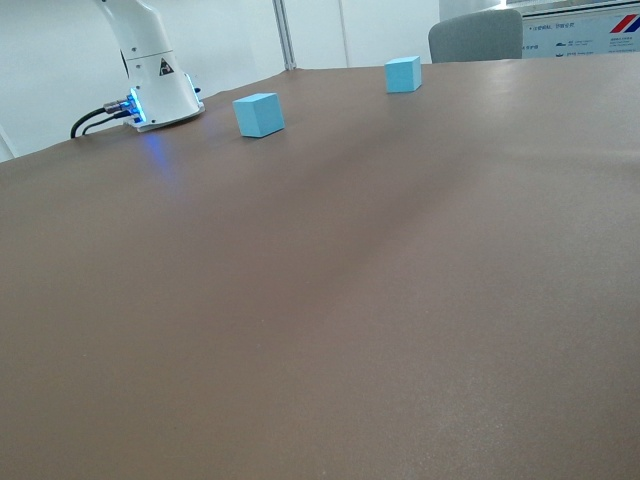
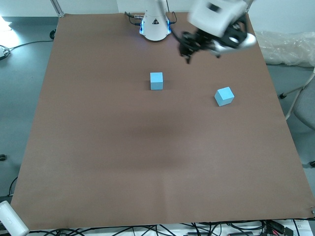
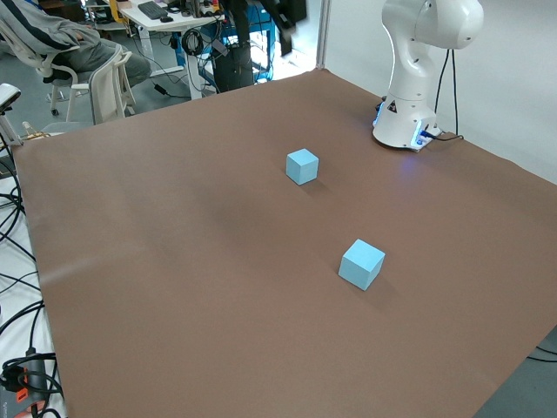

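Two light blue cubes rest apart on the brown table [image 2: 147,162]. In the left view, one cube [image 2: 156,81] sits near the middle and the other cube [image 2: 224,96] lies to its right, a little nearer. The top view also shows both cubes [image 1: 259,115] [image 1: 403,74], as does the right view [image 3: 302,165] [image 3: 362,263]. My gripper [image 2: 202,57] hangs in the air over the far right part of the table in the left view, turned sideways and blurred; I cannot tell whether it is open. At the top of the right view only dark parts of it show.
My white arm base [image 2: 153,28] stands at the table's far edge. Most of the table is bare. Cables run along the near edge in the left view; a grey chair [image 2: 305,103] and plastic wrap [image 2: 285,46] are beyond the right edge.
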